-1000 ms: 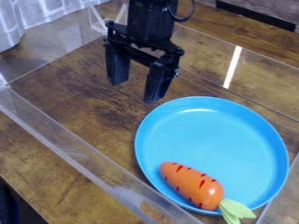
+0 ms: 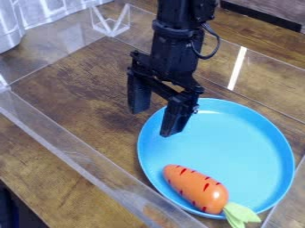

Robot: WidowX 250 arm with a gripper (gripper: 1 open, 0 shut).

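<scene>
The black robot arm hangs from the top centre, its gripper [image 2: 162, 107] open with dark fingers spread either side, nothing between them, over the upper left edge of a blue plate [image 2: 255, 147]. An orange toy carrot [image 2: 194, 187] with dark stripes and pale green leaves lies at the plate's lower part, below and apart from the gripper.
The wooden surface [image 2: 71, 107] is bare left of the arm. A clear plastic edge runs diagonally along the lower left, and a translucent white object [image 2: 12, 22] sits at the top left corner.
The gripper has moved down and toward the viewer, closer to the plate. The carrot and plate have not moved.
</scene>
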